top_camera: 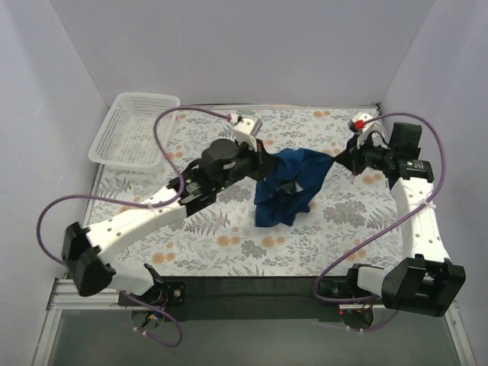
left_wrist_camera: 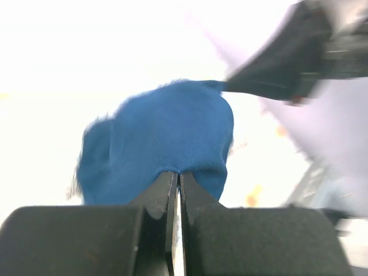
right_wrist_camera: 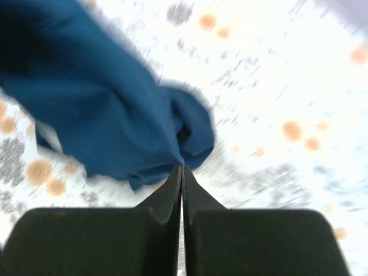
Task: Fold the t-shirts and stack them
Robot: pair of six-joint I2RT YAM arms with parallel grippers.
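The blue t-shirt [top_camera: 293,183] is bunched, its upper part stretched between my two grippers and its lower part hanging or lying over the table's middle. At its upper left, my left gripper [top_camera: 264,172] is shut on the cloth; in the left wrist view a shirt fold [left_wrist_camera: 190,164] runs into the closed tips. My right gripper [top_camera: 336,159] pinches the drawn-out right corner. In the right wrist view, the blue cloth [right_wrist_camera: 132,126] comes to a point at the shut fingertips. Part of the shirt is hidden behind the left gripper.
A white plastic basket [top_camera: 133,130] stands empty at the back left. The flower-patterned table cover [top_camera: 221,248] is bare in front and around the shirt. Grey walls rise at both sides, and purple cables loop from both arms.
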